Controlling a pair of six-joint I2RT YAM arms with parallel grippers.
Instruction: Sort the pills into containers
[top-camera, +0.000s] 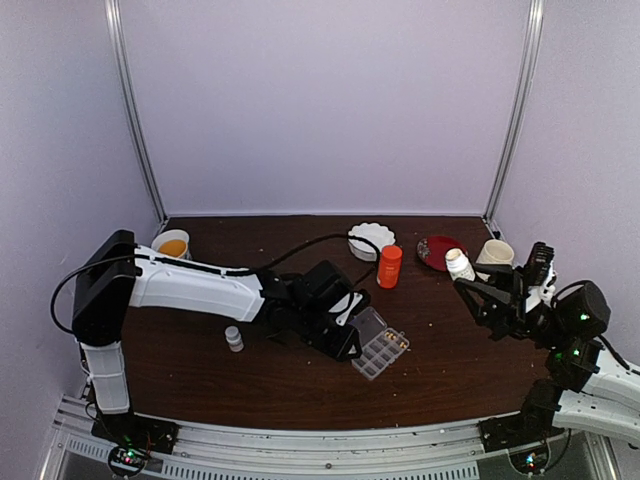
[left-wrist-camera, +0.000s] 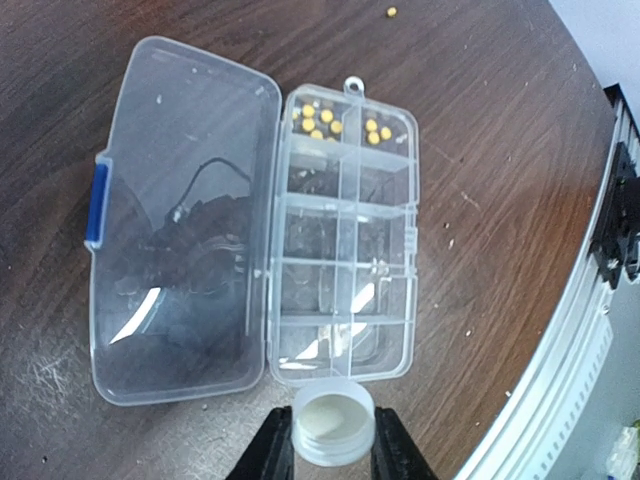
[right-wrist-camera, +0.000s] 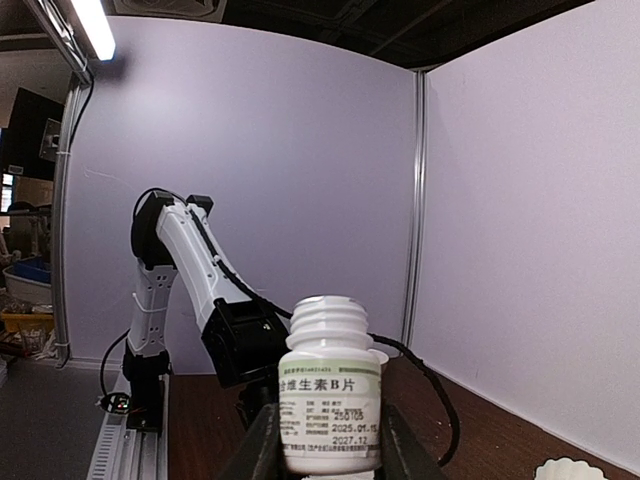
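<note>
Over the near side of the open pill box, my left gripper is shut on a round white piece that looks like a bottle cap. In the left wrist view, the clear lid lies folded back to the left. Yellow pills sit in the two far compartments; the others look empty. Raised at the right, my right gripper is shut on a white vitamin bottle. Its threaded neck is bare, and the bottle stands nearly upright in the right wrist view.
A loose yellow pill lies beyond the box. An orange bottle, a white scalloped bowl and a red dish stand behind. A small white bottle is at left. The front of the table is clear.
</note>
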